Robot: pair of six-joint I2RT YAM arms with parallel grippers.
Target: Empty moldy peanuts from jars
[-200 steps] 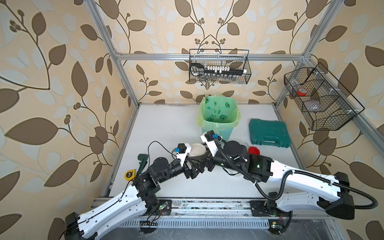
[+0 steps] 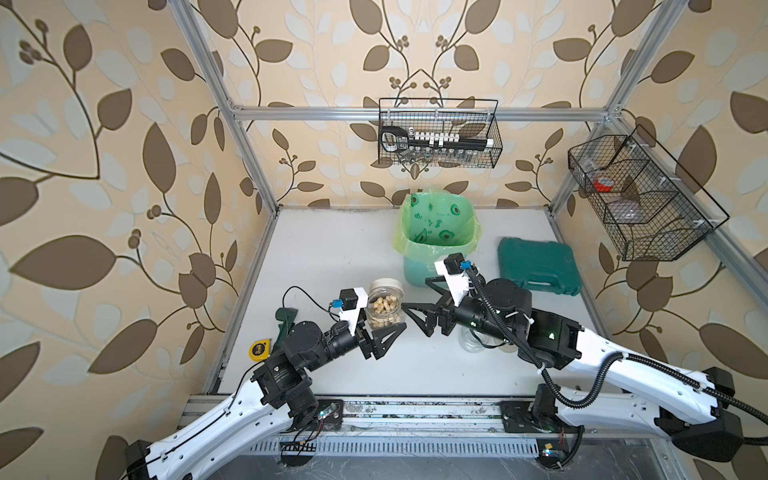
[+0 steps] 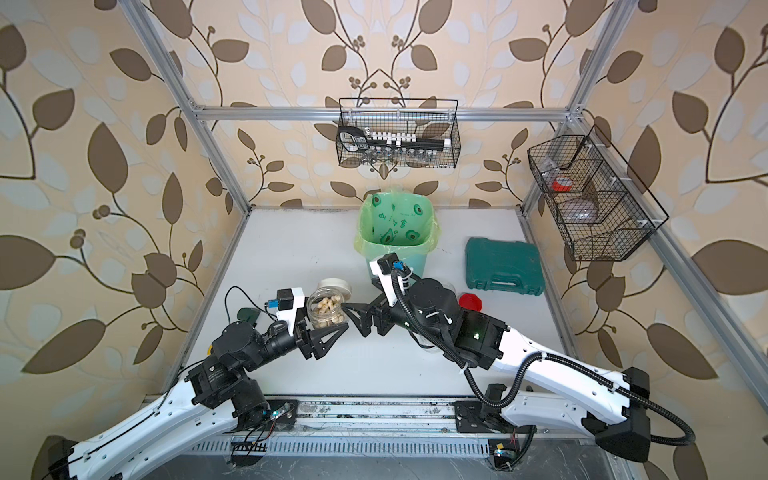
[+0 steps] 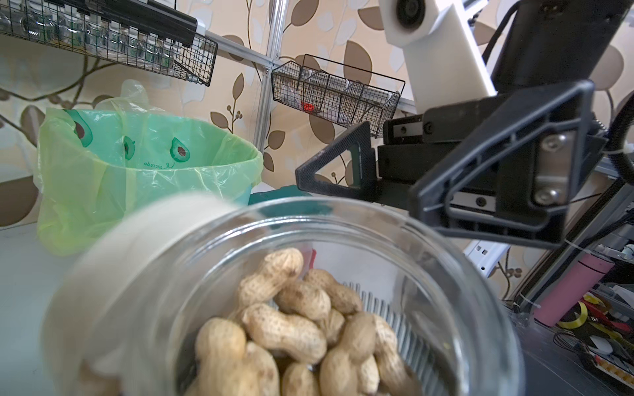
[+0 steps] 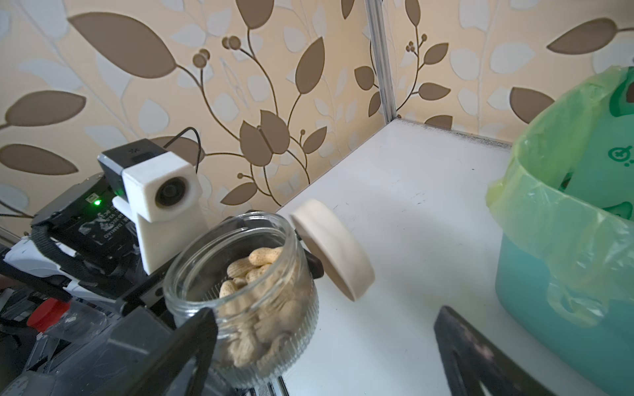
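Observation:
A glass jar (image 5: 241,300) of peanuts (image 4: 284,330) sits between the fingers of my left gripper (image 2: 374,340), which looks open wide around it; whether they grip it is unclear. Its cream lid (image 5: 333,247) is off the mouth, tipped against the jar's side. My right gripper (image 3: 368,318) is open just right of the jar, fingers empty. A green bin (image 2: 432,264) with a yellow-green liner stands behind both grippers.
A green case (image 2: 537,264) lies at the back right. A red lid (image 3: 469,302) is near the right arm. A tape measure (image 2: 259,349) lies front left. The back left table (image 2: 320,240) is clear.
My right gripper has moved right, away from the jar. The cream lid has shifted off the jar's mouth, exposing the peanuts. My left gripper has moved slightly left with the jar.

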